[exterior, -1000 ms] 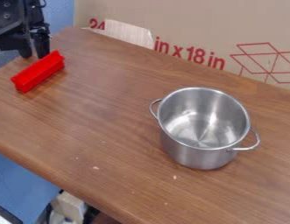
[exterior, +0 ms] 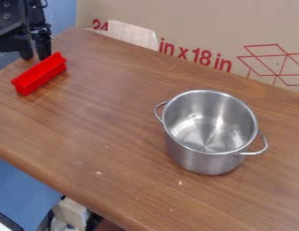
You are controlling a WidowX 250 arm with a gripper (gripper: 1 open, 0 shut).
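Observation:
A long red block (exterior: 40, 74) lies on the left side of the wooden table (exterior: 116, 153), angled from lower left to upper right. My black gripper (exterior: 32, 48) is at the top left corner, partly cut off by the frame, just above and behind the red block's far end; whether it is open or shut is unclear. A steel pot (exterior: 209, 140) with two side handles stands upright on the right half of the table, empty.
A cardboard panel (exterior: 230, 32) with red print stands along the back, a white piece at its left part. The middle and front of the table are clear. Blue surface lies beyond the left edge.

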